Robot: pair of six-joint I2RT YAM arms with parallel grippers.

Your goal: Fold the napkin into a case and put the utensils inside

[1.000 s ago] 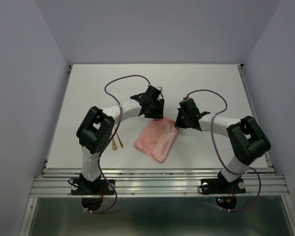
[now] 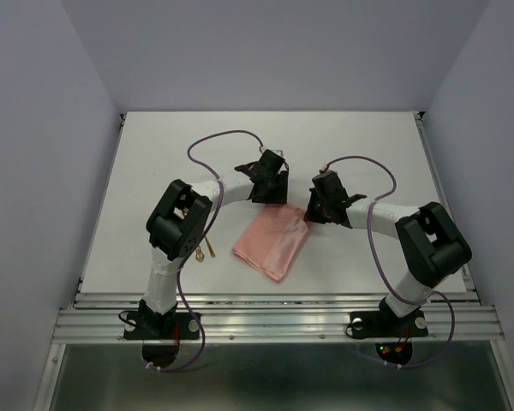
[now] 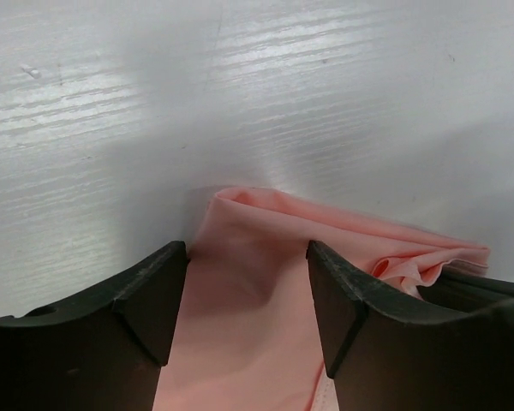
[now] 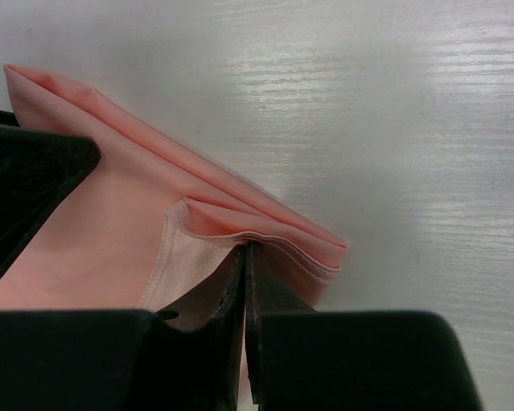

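Note:
The pink napkin [image 2: 272, 244] lies on the white table as a folded, slanting rectangle, one layer lapped over another on its right side. Over its far left corner my left gripper stands open, a finger at either side of the raised, rounded cloth [image 3: 248, 223]. At the far right corner my right gripper is shut on the napkin's hemmed edge [image 4: 278, 244]. Gold-coloured utensils [image 2: 199, 254] lie left of the napkin, partly hidden under the left arm.
The left arm [image 2: 176, 219] bends over the utensils. Bare table [image 2: 360, 137] shows behind both grippers and to the right front. The two grippers stand close together along the napkin's far edge.
The left arm has shifted slightly right. My right gripper has stayed put.

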